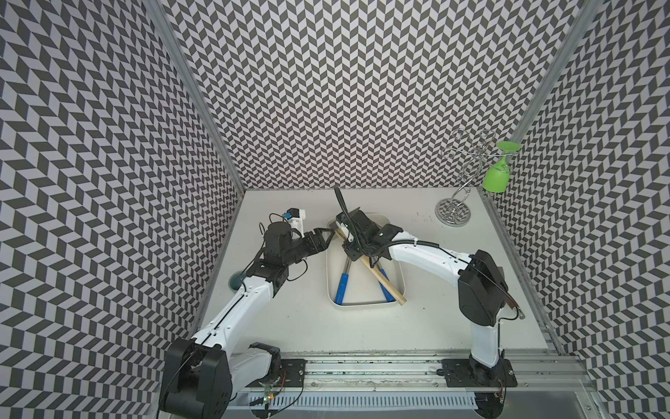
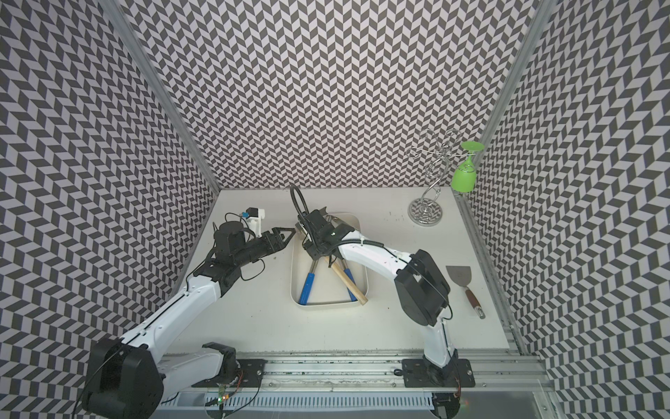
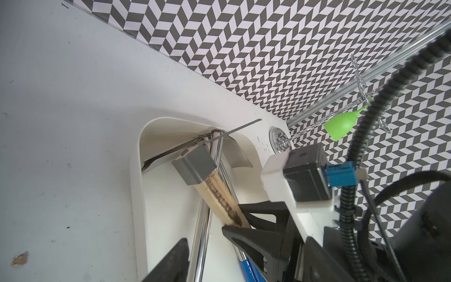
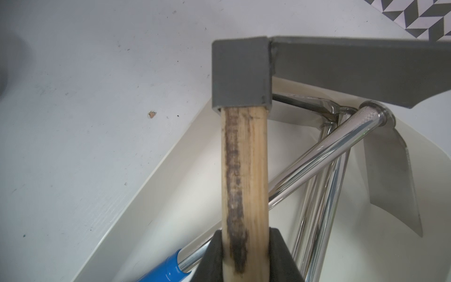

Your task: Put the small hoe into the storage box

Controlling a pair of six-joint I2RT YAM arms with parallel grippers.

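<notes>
The small hoe, with a grey metal head (image 4: pixel 240 72) and wooden handle (image 4: pixel 244 169), hangs over the white storage box (image 1: pixel 363 300), its handle crossing it diagonally. My right gripper is shut on the handle just below the head. In the box lie steel-shafted tools with blue handles (image 1: pixel 342 286). My left gripper (image 1: pixel 326 234) stands open at the box's left side, just outside its rim and apart from the hoe.
A metal rack with a green glass (image 1: pixel 497 174) stands at the back right. A scraper (image 2: pixel 460 279) lies at the right. A dark teal object (image 1: pixel 236 280) sits at the left, partly hidden by my left arm.
</notes>
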